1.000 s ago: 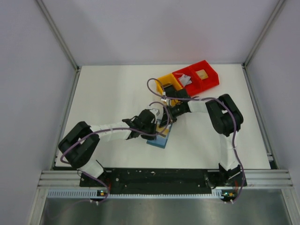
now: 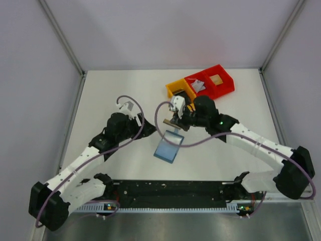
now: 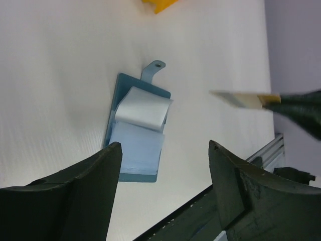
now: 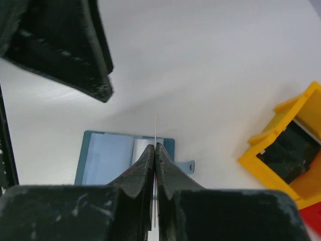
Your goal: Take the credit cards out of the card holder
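The blue card holder (image 2: 165, 152) lies flat on the white table, its clear pockets up and its small tab pointing away from me. My right gripper is shut on a thin card, which appears edge-on in its own view. In the left wrist view that card (image 3: 247, 99) sticks out of the right fingertips, tan on one side and raised beside the holder's far end. My left gripper (image 2: 144, 124) stands open off to the holder's left, nothing between its fingers. Whether any card is still inside the pockets I cannot tell.
Behind the holder stands an orange box (image 2: 174, 87) with a black item inside. Joined to its right is a red box (image 2: 225, 89) containing a white packet (image 2: 197, 85) and a tan piece (image 2: 216, 79). Bare table lies to the left and right.
The card has come away from over the holder in my right gripper. My left gripper, at the holder a second ago, has moved away to the upper left.
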